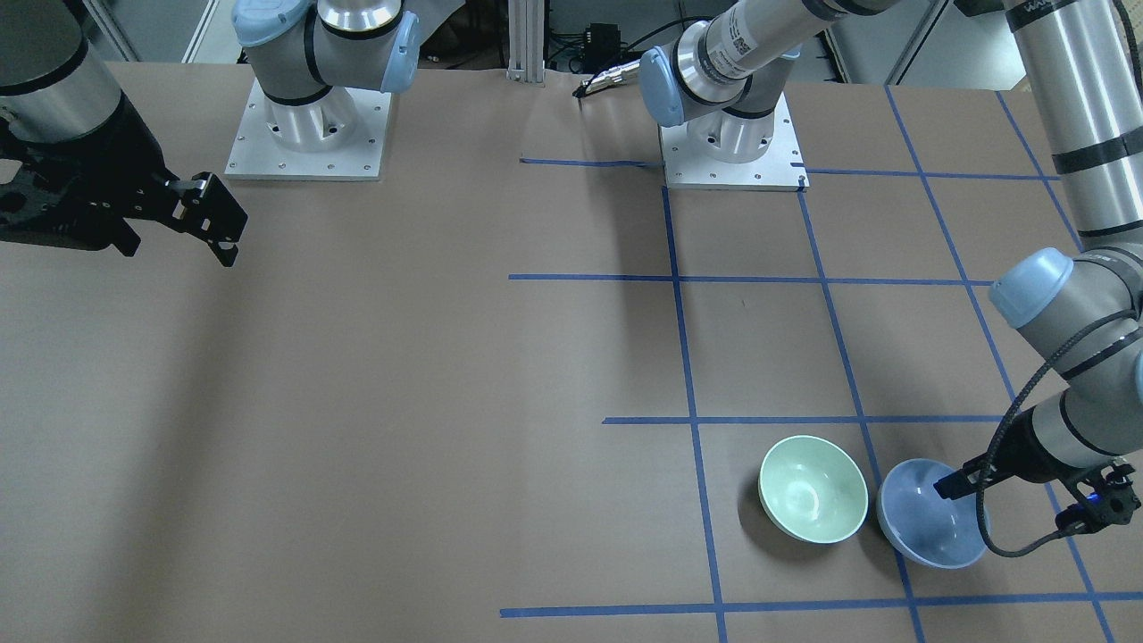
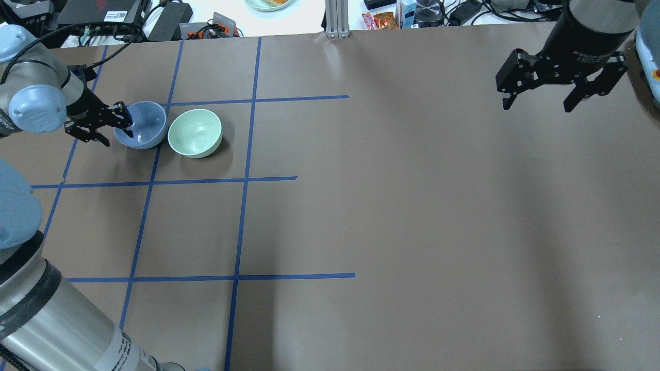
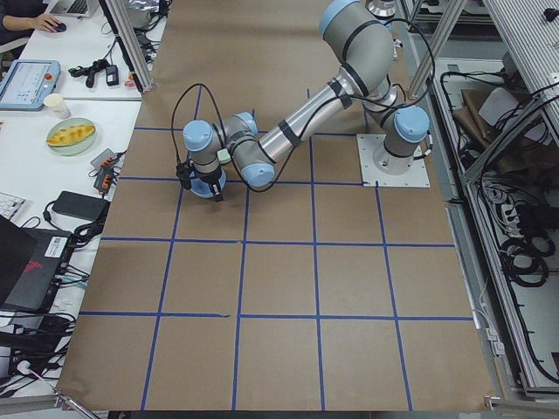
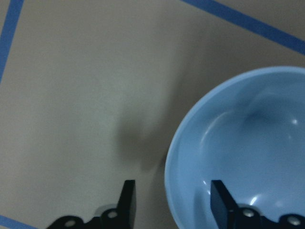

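Observation:
A light blue bowl (image 1: 921, 514) (image 3: 206, 190) (image 2: 148, 131) (image 4: 243, 157) rests on the taped grid, with a mint green bowl (image 1: 812, 488) (image 2: 195, 133) beside it. My gripper (image 2: 119, 132) is down at the blue bowl's rim, its fingers apart and open: one finger outside the wall, the other over the inside of the bowl. Whether either finger touches the bowl is unclear.
A second dark gripper (image 1: 182, 214) (image 2: 560, 77) hangs on the opposite side, and the two arms' bases stand at the back. The middle of the table is clear. Cables and equipment lie beyond the table edge.

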